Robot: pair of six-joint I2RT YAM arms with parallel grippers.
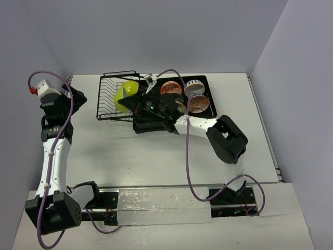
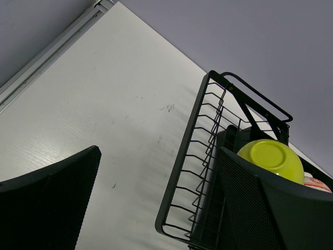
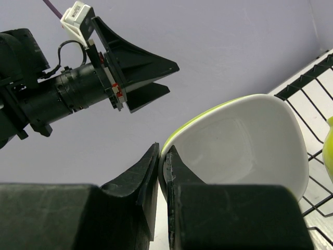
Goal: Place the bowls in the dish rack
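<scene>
My right gripper is shut on the rim of a bowl (image 3: 234, 146), white inside and yellow-green outside, held tilted above the wire rack (image 1: 106, 83) at the back. Another yellow-green bowl (image 3: 328, 148) shows at the right edge of the right wrist view. In the left wrist view a yellow-green bowl (image 2: 270, 156) lies at the rack (image 2: 182, 156), bottom up or on its side. My left gripper stands open at the left, apart from the rack, with nothing between its fingers.
A black tray (image 1: 171, 128) with several patterned bowls, among them an orange one (image 1: 170, 86), sits right of the rack. The white table (image 1: 130, 156) is clear in front and at the right. Walls close in the sides and back.
</scene>
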